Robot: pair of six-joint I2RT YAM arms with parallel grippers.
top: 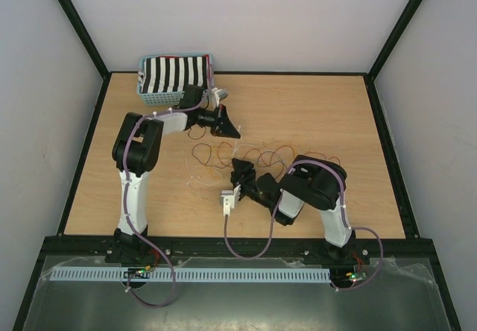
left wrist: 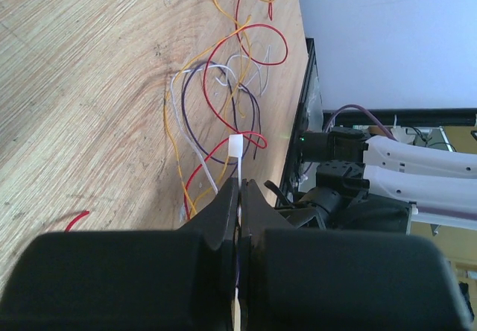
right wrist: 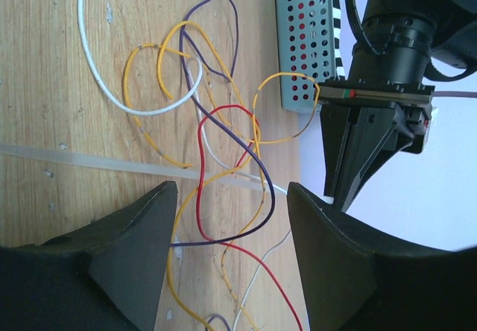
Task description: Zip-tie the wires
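Loose red, yellow, purple and white wires [top: 212, 156] lie tangled across the middle of the table. My left gripper is shut above the wires, with a thin white strip [left wrist: 235, 146] at its tips, apparently a zip tie. My right gripper is open, low over the table, with red, yellow and purple wires [right wrist: 269, 186] running between and beneath its fingers. A translucent flat strip [right wrist: 89, 162] crosses behind them in the right wrist view.
A light blue basket [top: 153, 96] with striped cloth stands at the back left. The back right and far left of the table are otherwise clear.
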